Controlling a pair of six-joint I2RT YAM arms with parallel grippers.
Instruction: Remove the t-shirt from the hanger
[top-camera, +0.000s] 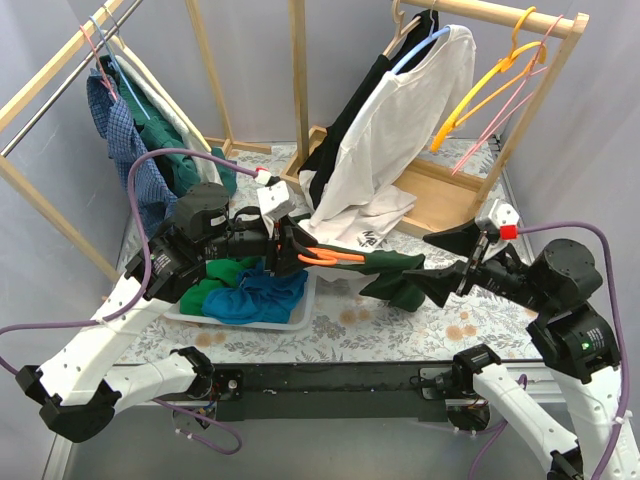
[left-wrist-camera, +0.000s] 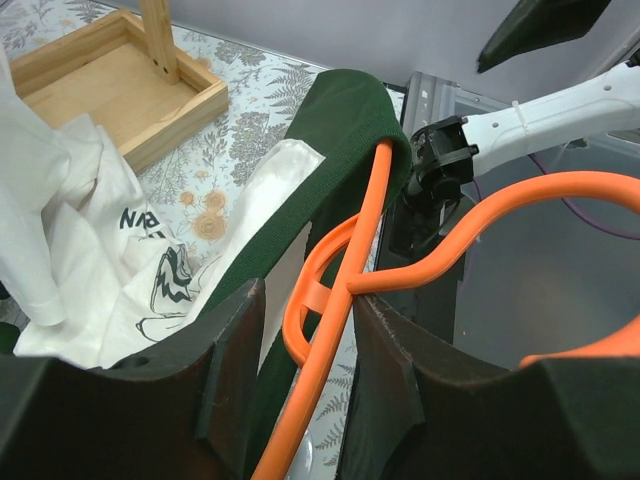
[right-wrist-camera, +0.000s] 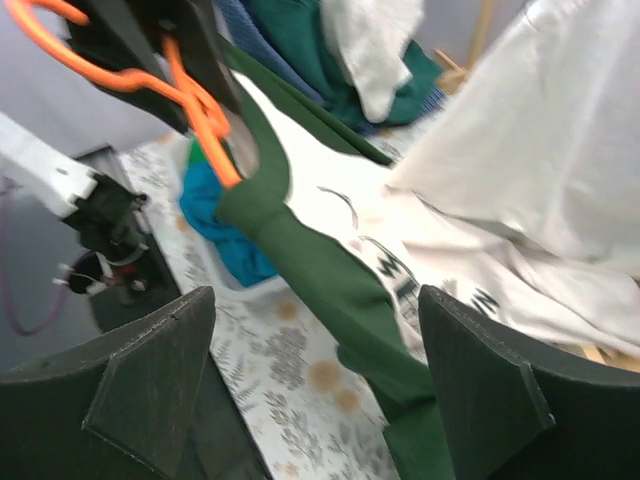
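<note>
An orange hanger (left-wrist-camera: 330, 345) passes between the fingers of my left gripper (top-camera: 300, 255). Those fingers are partly apart, with some dark green cloth visible beside the hanger; how firmly they hold it is unclear. Hanging from the hanger's far end is the white T-shirt with dark green sleeves, its green sleeve (right-wrist-camera: 330, 280) draped out to the right and its white body (left-wrist-camera: 110, 260) lying behind. My right gripper (top-camera: 440, 265) stands open around the hanging sleeve end, which drops between its fingers as seen in the right wrist view, without being pinched.
A white bin (top-camera: 305, 318) with green and blue clothes is below the left arm. Garments hang on the left rack (top-camera: 40, 75). On the right rack (top-camera: 520, 18) are a white shirt (top-camera: 410, 110), a black one, and empty yellow (top-camera: 490, 75) and pink hangers. Bare table lies at front right.
</note>
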